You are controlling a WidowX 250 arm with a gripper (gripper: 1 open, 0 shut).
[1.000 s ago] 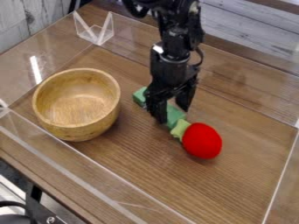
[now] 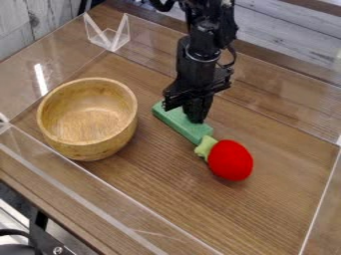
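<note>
My black gripper (image 2: 185,98) hangs over the green block (image 2: 184,124), its fingertips at or just above the block's upper part; it looks shut, and whether it touches cannot be told. The block lies on the wooden table. A red object with a pale green end (image 2: 229,159) lies against the block's lower end.
A large wooden bowl (image 2: 87,120) sits to the left. A clear plastic holder (image 2: 104,30) stands at the back left. The table (image 2: 273,105) is clear on the right and in front.
Over the last second my gripper has moved up and back, uncovering more of the block. Over the last second it has shifted only slightly.
</note>
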